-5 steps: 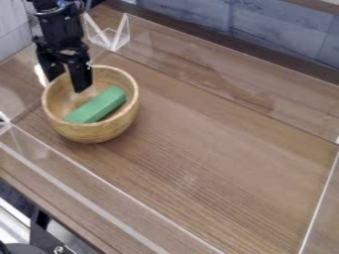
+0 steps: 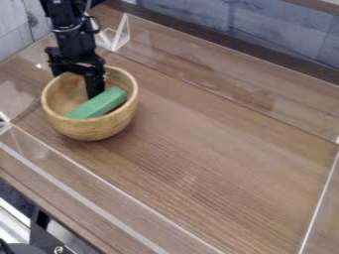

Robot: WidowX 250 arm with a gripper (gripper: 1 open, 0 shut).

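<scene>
A wooden bowl (image 2: pixel 87 129) sits on the left of the table, holding a green oblong block (image 2: pixel 98 104) on its right side. The black gripper (image 2: pixel 77 75) reaches down from the top left into the back part of the bowl, just behind the block. It is open as far as can be seen; its fingertips are small and dark, and whether they touch the block is unclear.
The wooden table (image 2: pixel 232 139) is clear across the middle and right. A white wire-like object (image 2: pixel 114 32) stands at the back, right of the arm. The bowl is near the table's left edge.
The gripper has moved right and down into the bowl, toward the block. The bowl and block look nearly where they were.
</scene>
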